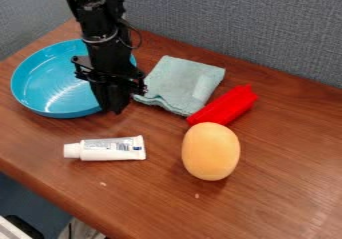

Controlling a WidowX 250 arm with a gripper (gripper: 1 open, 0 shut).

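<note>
My black gripper (pixel 118 98) hangs low at the right rim of a blue plate (pixel 43 83), left of a folded grey-green cloth (pixel 185 81). Its fingers are dark and bunched, so I cannot tell whether they are open or shut, or whether anything is between them. A white tube (pixel 107 149) lies in front. To the right are a red object (pixel 227 107) and an orange egg-shaped object (pixel 210 153).
The wooden table (pixel 281 183) is clear at the right and front right. A grey padded wall (pixel 241 23) runs along the back. The table's left edge drops away at lower left.
</note>
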